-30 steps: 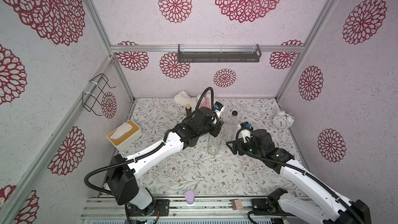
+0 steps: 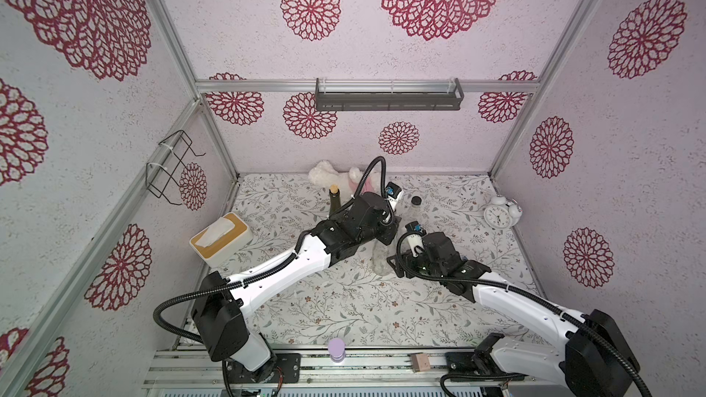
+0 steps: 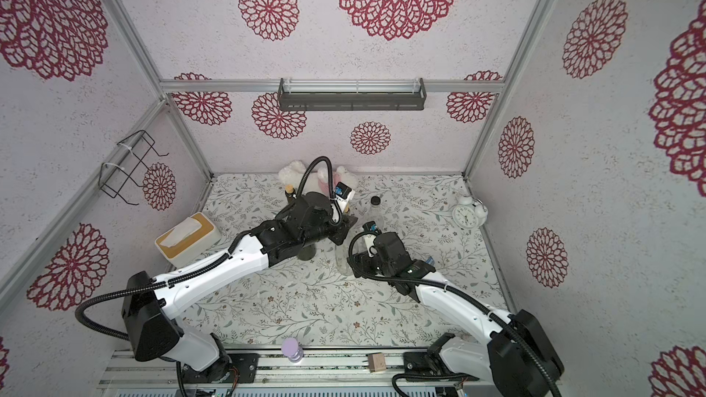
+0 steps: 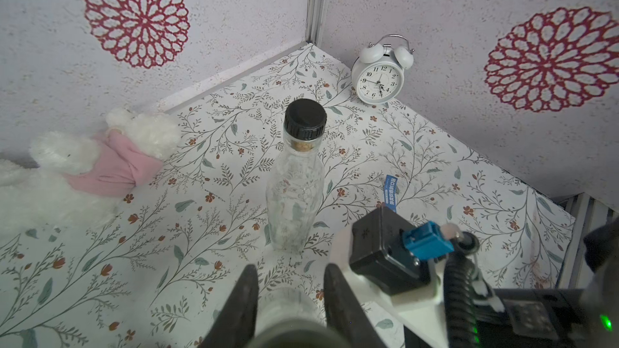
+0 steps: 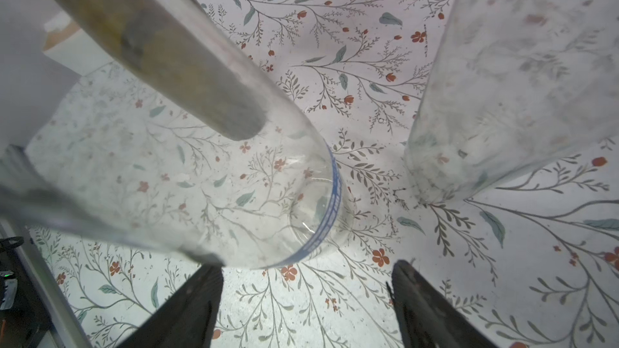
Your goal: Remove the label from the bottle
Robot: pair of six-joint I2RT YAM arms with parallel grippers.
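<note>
A clear bottle (image 2: 381, 256) hangs tilted in the middle, its upper part hidden by my left gripper (image 2: 387, 232), which is shut on it. Only the bottle's top end (image 4: 296, 337) shows between the fingers in the left wrist view. In the right wrist view the bottle (image 5: 258, 174) slants in from the upper left, with a thin blue line (image 5: 330, 212) round it near the base. My right gripper stands open close to the base; its two fingers are well apart, and contact cannot be made out. I cannot make out a separate label edge.
A second clear bottle with a black cap (image 4: 305, 120) stands close behind. A blue printed strip (image 4: 390, 191) lies on the table to its right. A dark bottle (image 2: 334, 198), plush toy (image 2: 323, 174), tissue box (image 2: 220, 239) and clock (image 2: 501, 213) stand around. The front table is clear.
My right gripper has moved left, up to the bottle's lower part. The left gripper, with the bottle, has shifted slightly to the right.
</note>
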